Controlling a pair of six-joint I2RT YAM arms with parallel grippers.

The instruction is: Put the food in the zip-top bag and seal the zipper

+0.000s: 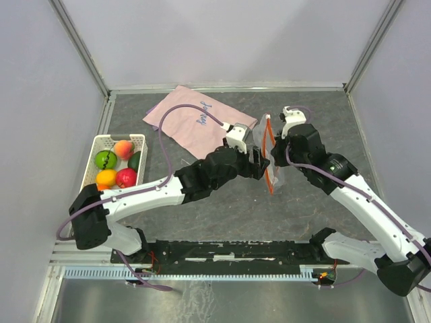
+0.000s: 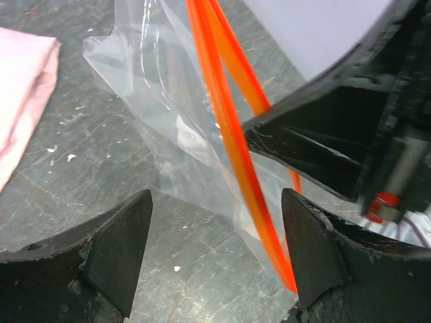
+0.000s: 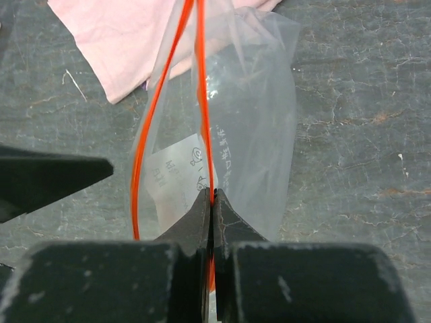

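Observation:
A clear zip top bag [image 3: 259, 128] with an orange zipper strip [image 2: 232, 138] hangs between my two grippers, its mouth parted into two orange edges. My right gripper is shut on one edge of the bag near the zipper. Open and empty, my left gripper stands beside the bag, with the orange strip close to its right finger. The food lies in a white basket [image 1: 139, 138] at the left of the top view: a peach [image 1: 124, 149], a green fruit [image 1: 105, 159], a red apple [image 1: 126, 177], an orange one [image 1: 106, 177] and others.
A pink cloth [image 1: 195, 118] lies flat on the grey table behind the grippers. Walls close in the table at the back and sides. The front middle of the table [image 1: 202, 222] is clear.

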